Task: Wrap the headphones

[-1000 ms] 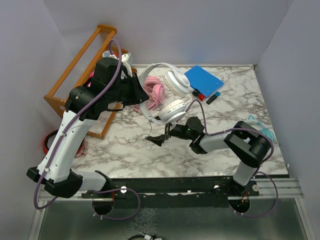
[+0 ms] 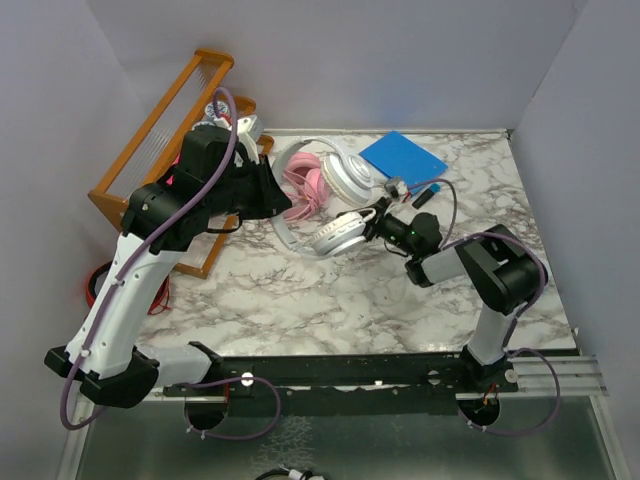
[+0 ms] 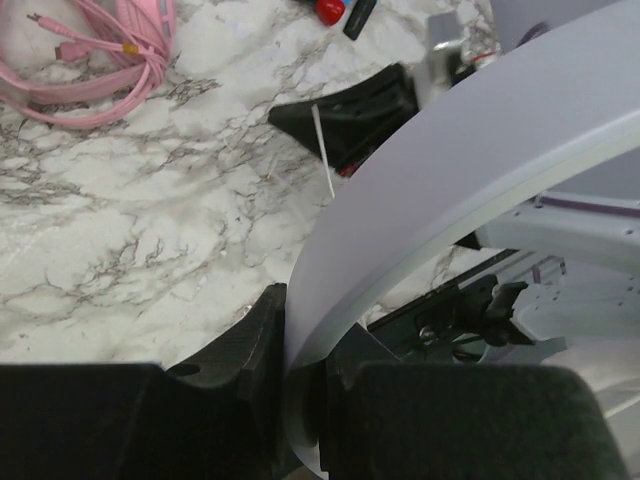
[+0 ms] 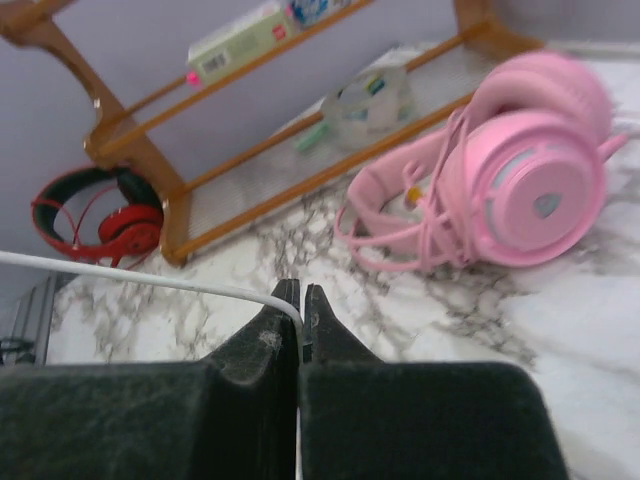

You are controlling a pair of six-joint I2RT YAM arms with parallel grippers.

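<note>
White headphones (image 2: pixel 340 236) hang in the air in the top view, and my left gripper (image 2: pixel 283 192) is shut on their headband (image 3: pixel 440 170). In the right wrist view, a thin white cable (image 4: pixel 150 281) enters from the left and runs between the fingertips of my right gripper, which is shut on it. From the top view, the right gripper (image 2: pixel 376 222) sits just right of the lower ear cup, partly overlapped by it. The cable also shows as a short pale line near the right fingers (image 3: pixel 345 120) in the left wrist view.
Pink headphones (image 2: pixel 308 186) with bundled cable lie behind the white pair. A wooden shelf (image 2: pixel 150 135) and red headphones (image 4: pixel 105 215) are on the left. A blue folder (image 2: pixel 405 160) and marker (image 2: pixel 427 195) lie at the back right. The front marble is clear.
The right gripper has shut on the cable. It has moved right and toward the back, and has turned. The left gripper and headphones have shifted slightly.
</note>
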